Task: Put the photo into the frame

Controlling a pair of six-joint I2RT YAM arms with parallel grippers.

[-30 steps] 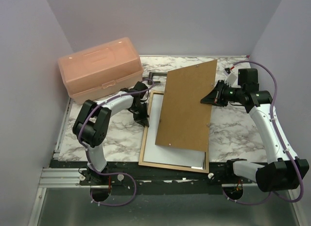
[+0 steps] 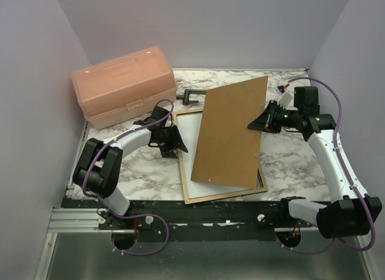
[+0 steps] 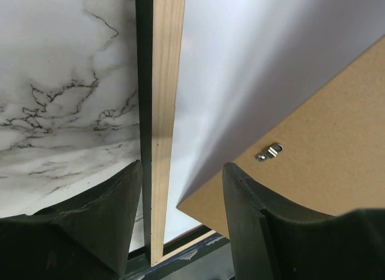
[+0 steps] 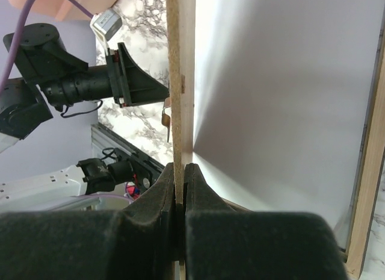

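A wooden frame (image 2: pixel 224 196) with a white sheet (image 2: pixel 187 136) inside lies on the marble table. My right gripper (image 2: pixel 262 122) is shut on the brown backing board (image 2: pixel 230 132), holding it tilted over the frame; in the right wrist view the board (image 4: pixel 175 81) appears edge-on between the fingers. My left gripper (image 2: pixel 177 149) stands open over the frame's left rail; in the left wrist view that rail (image 3: pixel 163 117) runs between the open fingers, with the board's corner (image 3: pixel 198 205) to the right. No separate photo can be told apart from the white sheet.
A pink plastic box (image 2: pixel 123 81) stands at the back left. A black bracket (image 2: pixel 187 94) lies behind the frame. Bare marble (image 2: pixel 144 174) is free at the left front and along the right side.
My left gripper has shifted left and toward the front, turning slightly. The frame has rotated, its front right corner moving right and back. The board in my right gripper has shifted slightly.
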